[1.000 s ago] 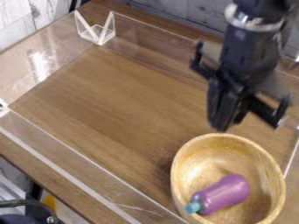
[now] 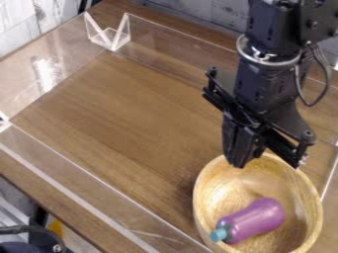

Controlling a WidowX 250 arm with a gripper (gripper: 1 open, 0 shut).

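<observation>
My black gripper (image 2: 242,150) hangs over the back rim of a tan bowl (image 2: 211,193) at the lower right, its fingers pointing down and shut, with nothing showing between them. In the bowl lies a purple bottle-like object (image 2: 254,217) with a teal tip at its lower left end.
The wooden tabletop (image 2: 119,119) is clear to the left. Clear plastic walls run along its edges, with a clear angular bracket (image 2: 109,30) at the back left. A grey wall stands behind, and dark cables show at the bottom left corner.
The gripper has moved down toward the bowl over the last second. The bowl and the purple object have not moved.
</observation>
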